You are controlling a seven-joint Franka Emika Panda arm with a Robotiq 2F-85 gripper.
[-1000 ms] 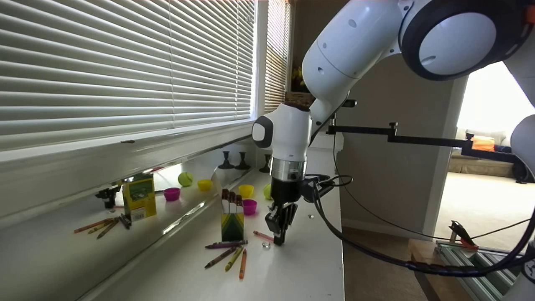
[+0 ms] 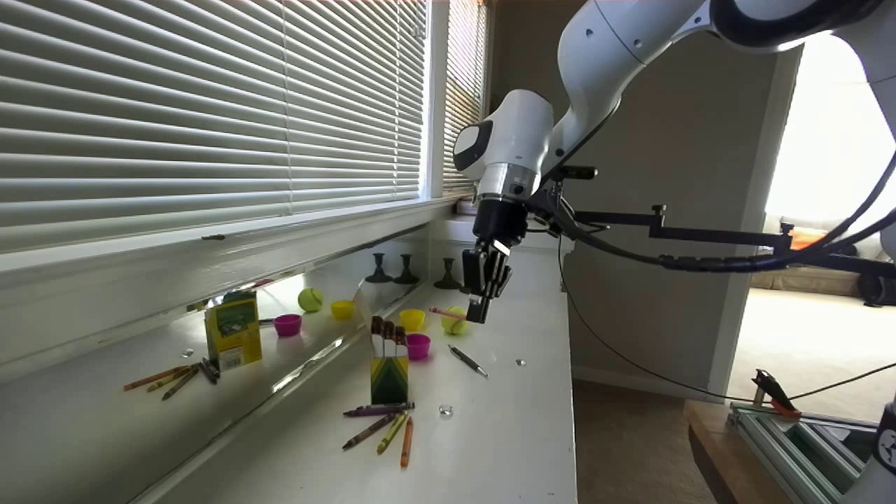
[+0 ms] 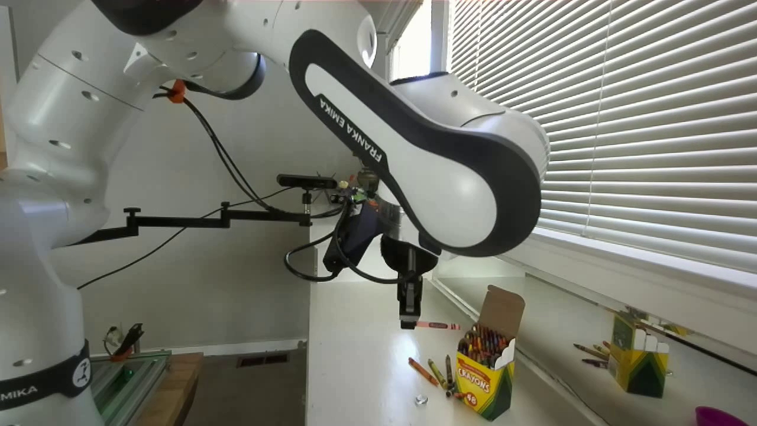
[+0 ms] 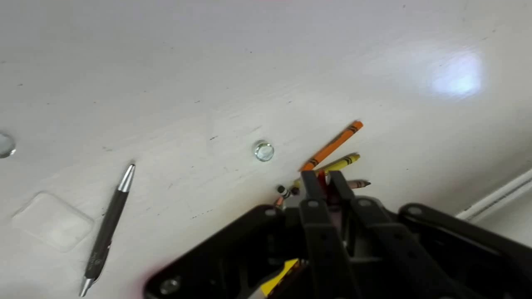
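A red crayon point(image 3: 440, 326) sticks out sideways from my gripper point(image 3: 408, 324), which is shut on one end of it well above the white surface point(image 2: 495, 437). In exterior view 1 the same crayon point(image 2: 447, 314) points left from my gripper point(image 2: 479, 312). The wrist view shows only a blurred bit of red between the dark fingers. A yellow and green crayon box point(image 3: 484, 376) stands upright with its lid up, full of crayons. Beside it lie loose crayons, among them an orange crayon point(image 4: 333, 145) and a yellow crayon point(image 4: 344, 162).
On the surface lie a pen point(image 4: 109, 226), a clear glass bead point(image 4: 264, 151) and a transparent flat piece point(image 4: 52, 221). Farther back are a pink cup point(image 2: 417, 346), a yellow cup point(image 2: 412, 319), a tennis ball point(image 2: 454, 323) and a dark candlestick point(image 2: 447, 276). A reflective panel lines the window side.
My gripper has risen from near the glass bead and moved farther back and slightly right in exterior view 1, carrying the red crayon. Box and loose crayons stayed put.
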